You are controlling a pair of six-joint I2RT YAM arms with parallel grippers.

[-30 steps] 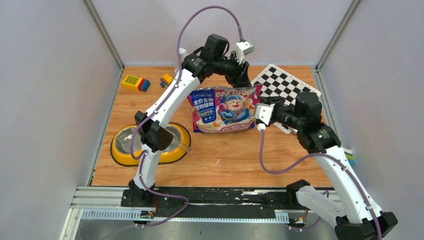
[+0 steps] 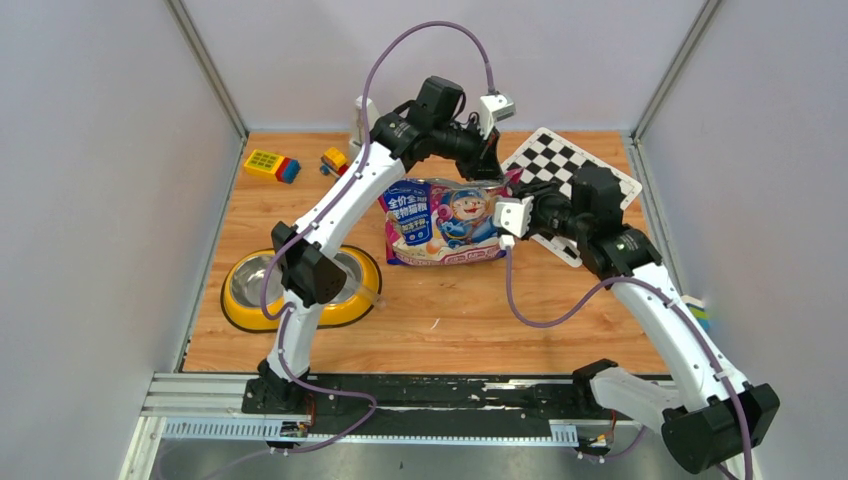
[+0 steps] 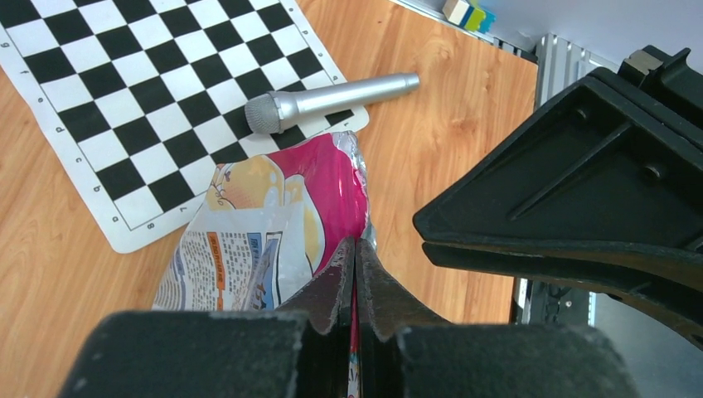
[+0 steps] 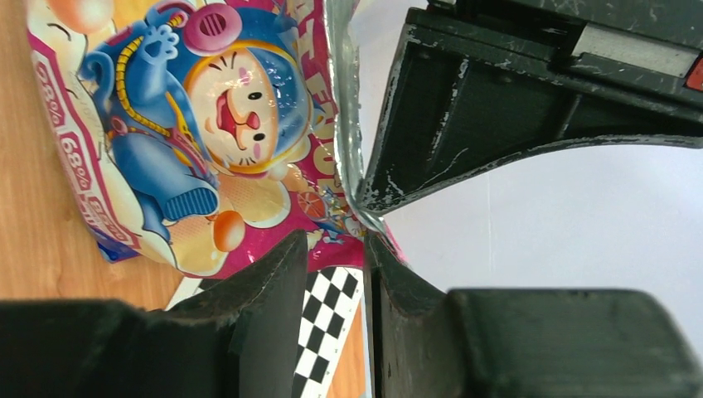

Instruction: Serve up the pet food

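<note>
The pink and blue pet food bag (image 2: 445, 222) stands upright at the middle back of the table. My left gripper is shut on the bag's thin top edge, which runs between its fingers. At the bag's right top corner, my right gripper is open. In the right wrist view its fingertips lie apart, with the end of the bag's silvery top seal close to one of them. A yellow double bowl (image 2: 237, 312) with metal dishes sits front left, partly hidden under my left arm. Whether the bag is unsealed cannot be told.
A checkered board (image 2: 550, 155) lies behind and right of the bag, with a silver microphone (image 3: 348, 97) on it. Toy blocks (image 2: 268, 165) occupy the back left. A clear object (image 2: 368, 291) rests at the bowl. The front middle of the table is free.
My right gripper has moved left and slightly back, closer to the bag's corner. The left gripper has shifted slightly right and forward, and the bag's top edge has bent a little.
</note>
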